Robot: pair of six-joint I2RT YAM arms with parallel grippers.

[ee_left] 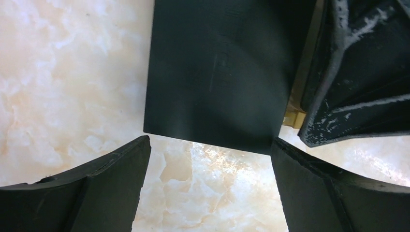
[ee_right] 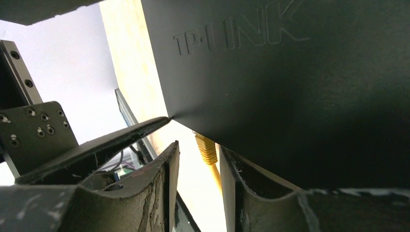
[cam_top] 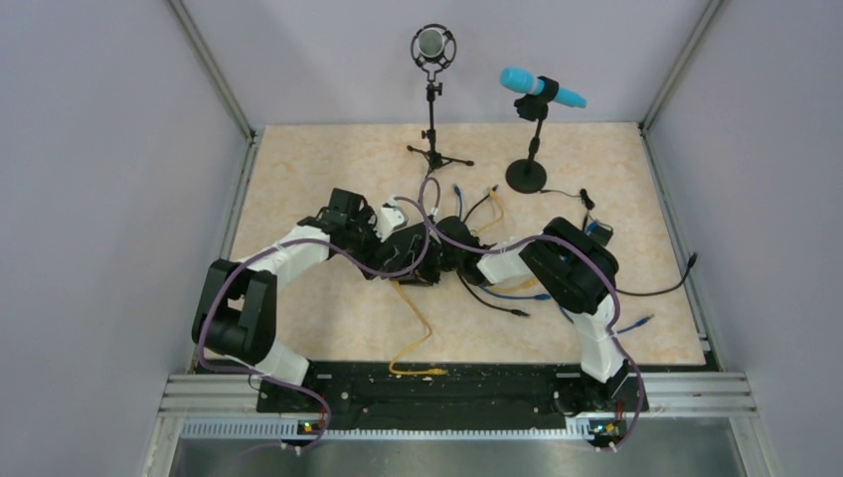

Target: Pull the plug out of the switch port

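Note:
The black switch lies at the table centre under both grippers; in the right wrist view its lettered face (ee_right: 270,87) fills the upper right. A yellow plug (ee_right: 205,147) shows at the switch's lower edge, its cable running down. My right gripper is open, its fingertips either side of the yellow plug. My left gripper stands open with its fingertips at the switch's edge, nothing clearly held between them; part of the other gripper covers the right of that view.
Two microphone stands (cam_top: 525,174) stand at the back. Loose blue, black and yellow cables lie right and front of the switch. The table (cam_top: 288,169) is clear at the back left.

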